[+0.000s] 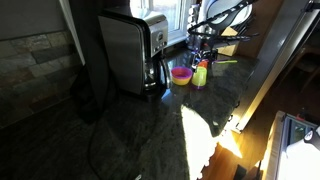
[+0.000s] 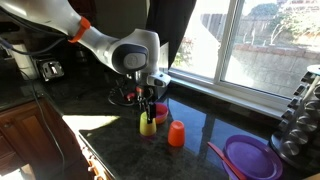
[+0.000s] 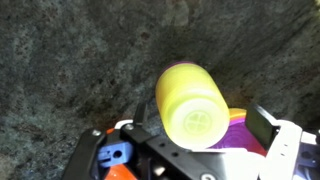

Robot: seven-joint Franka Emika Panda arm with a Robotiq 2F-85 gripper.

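An upturned yellow-green cup (image 3: 194,118) fills the middle of the wrist view, with a purple edge showing behind its far side. My gripper (image 2: 149,108) is open directly above this yellow cup (image 2: 147,124); a finger (image 3: 140,114) lies to the left of the cup and the other to the right, with a gap at each side. An orange cup (image 2: 176,134) stands apart from it on the counter. Close beside the yellow cup sits a pink bowl (image 2: 161,115). From the other exterior side, the same yellow cup (image 1: 199,77) appears right of the bowl (image 1: 181,76).
A purple plate (image 2: 262,158) with a red utensil (image 2: 227,160) lies near a dark rack (image 2: 296,128). The coffee machine (image 1: 132,52) stands left of the bowl. The window (image 2: 250,45) runs along the back. Bare dark counter (image 1: 150,135) stretches across the front.
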